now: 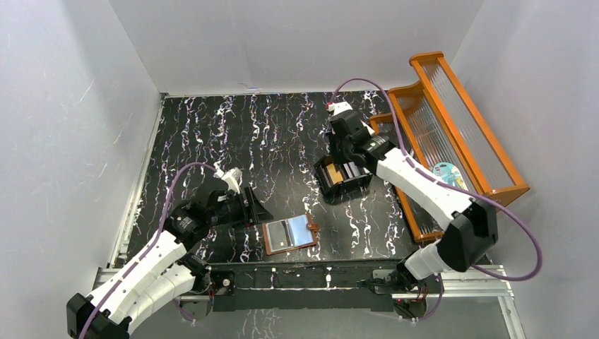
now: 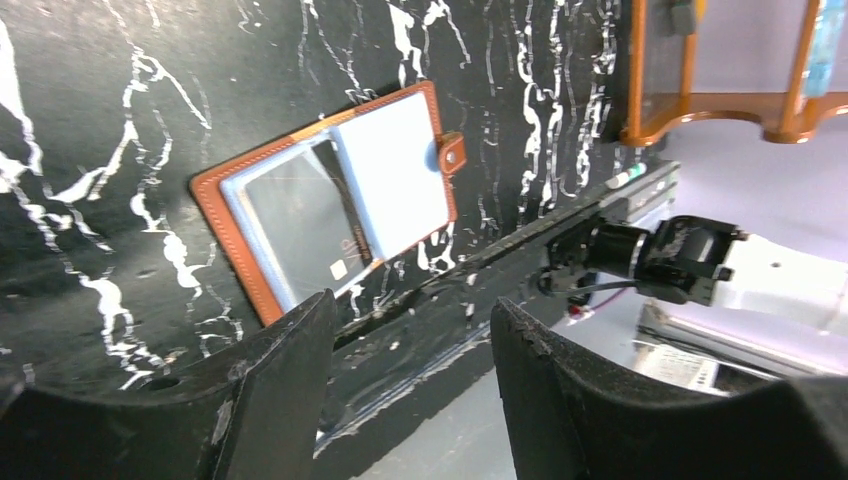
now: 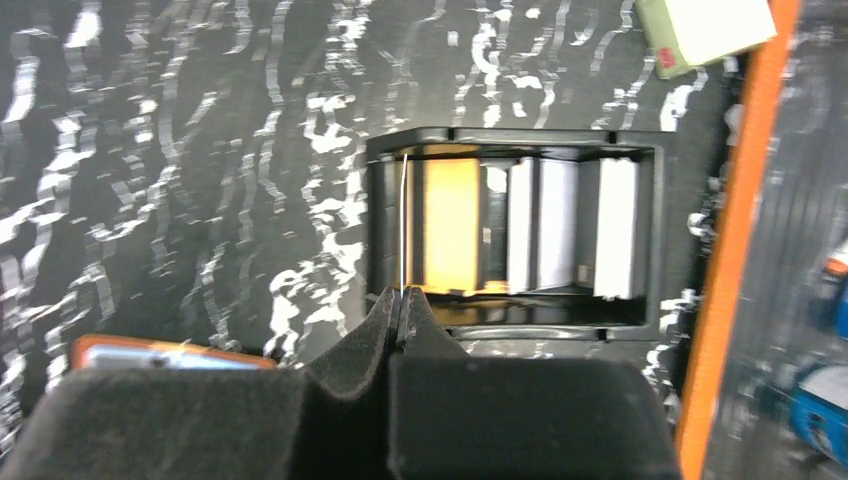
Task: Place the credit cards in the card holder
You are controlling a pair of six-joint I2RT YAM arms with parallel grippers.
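Note:
The brown card holder (image 1: 290, 234) lies spread flat near the front edge of the table. In the left wrist view its clear sleeve (image 2: 295, 225) and pale blue side (image 2: 395, 170) face up. My left gripper is open above it, nothing between the fingers. My right gripper is shut on a thin card (image 3: 403, 220), seen edge-on as a pale line over the left end of a black divided box (image 3: 520, 136). A yellow card (image 3: 451, 222) and several white ones stand in the box.
A wooden rack with ribbed clear panels (image 1: 452, 131) stands along the right side. Beyond the box lies a pale green carton (image 3: 708, 28). The table's left and back left (image 1: 226, 127) are clear.

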